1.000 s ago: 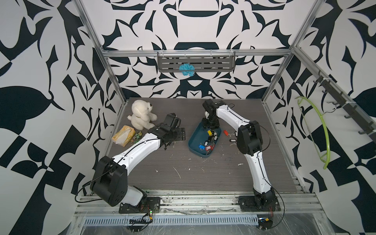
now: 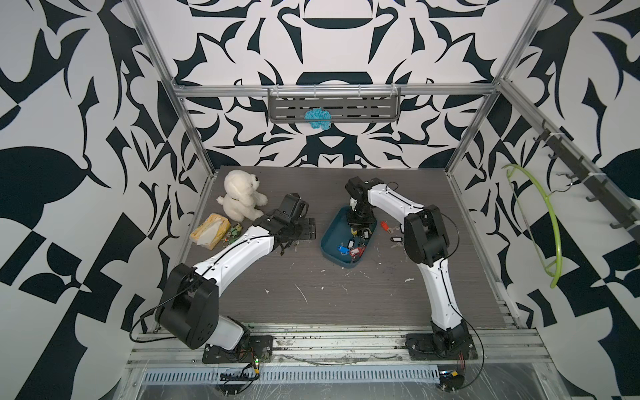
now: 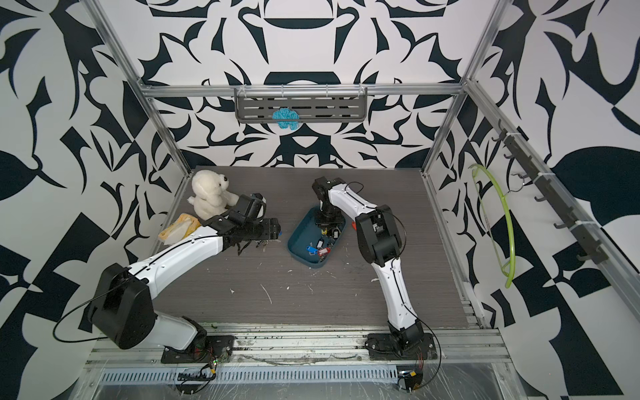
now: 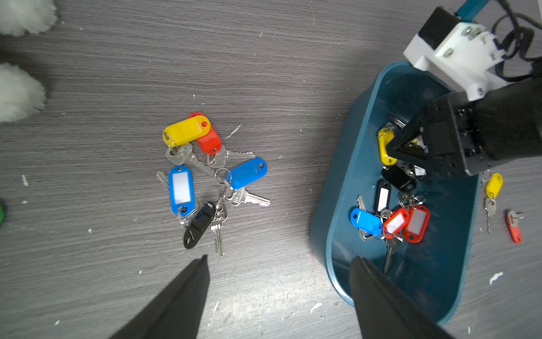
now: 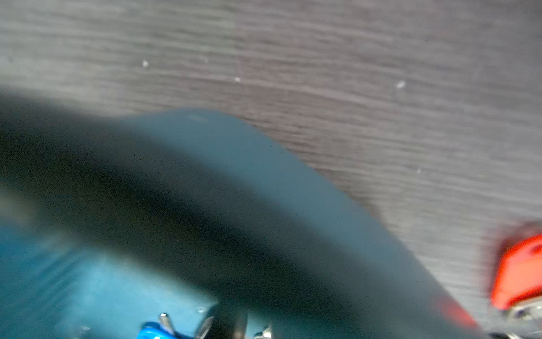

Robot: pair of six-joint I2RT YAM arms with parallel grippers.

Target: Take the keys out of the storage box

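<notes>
The dark teal storage box (image 4: 338, 226) stands in the middle of the table. Inside it, in the left wrist view, lie keys with tags: a blue tag (image 4: 365, 221), a wide red tag (image 4: 416, 223), a black tag (image 4: 383, 196) and a yellow tag (image 4: 386, 145). My right gripper (image 2: 360, 223) reaches down into the box's far part, close by the yellow tag. Its fingertips are partly hidden, and any hold on a key is not visible. Left of the box, my left gripper hangs open and empty above the table.
Several keys with blue (image 4: 247, 173), yellow and black tags lie on the table left of the box. Right of it rest a yellow-tagged key (image 4: 493, 185) and a red tag (image 4: 513, 227). A white plush bear (image 2: 240, 194) and a yellow pack (image 2: 210, 230) occupy the left side.
The right gripper has come lower and nearer into the box, now covering part of the yellow tag that showed clearly before. My left arm looks nearly still.
</notes>
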